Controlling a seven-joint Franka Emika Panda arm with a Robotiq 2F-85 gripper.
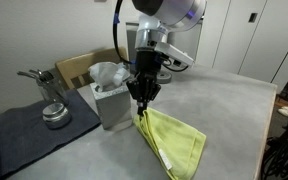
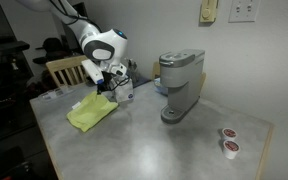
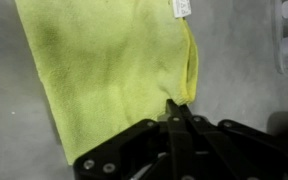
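A yellow-green cloth (image 1: 174,140) lies spread on the grey table, with a white tag (image 3: 181,8) at one edge. My gripper (image 1: 141,110) is down at the cloth's corner nearest the grey box. In the wrist view the fingertips of my gripper are shut with the cloth's edge gathered at them; the pinch itself is mostly hidden. From the other side, the cloth (image 2: 91,111) shows spread in front of the arm.
Close beside the gripper stands a grey box (image 1: 112,107) with white tissues in it. A metal pot (image 1: 55,113) sits on a dark mat (image 1: 44,138). Farther off are a coffee machine (image 2: 182,85) and two small cups (image 2: 230,149). Table to the cloth's right is clear.
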